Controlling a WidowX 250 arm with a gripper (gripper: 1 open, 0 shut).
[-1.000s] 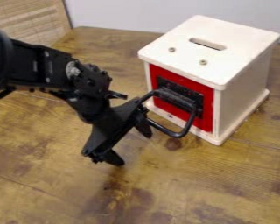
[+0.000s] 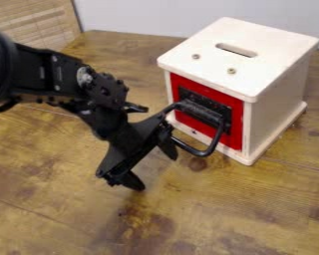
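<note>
My black gripper (image 2: 152,165) hangs low over the wooden floor, left of and in front of a white box (image 2: 274,113) with a red front panel (image 2: 183,89). Its fingers point down and stand open, with no object visible between them. A black bent handle (image 2: 203,150) juts from the dark fitting on the red panel toward the gripper, reaching close to it; whether they touch I cannot tell.
Bare wooden floor (image 2: 235,214) spreads across the front and right. A pale wall runs along the back, with a beige slatted panel (image 2: 36,20) at the back left.
My arm has shifted very slightly; the box and its handle look unchanged.
</note>
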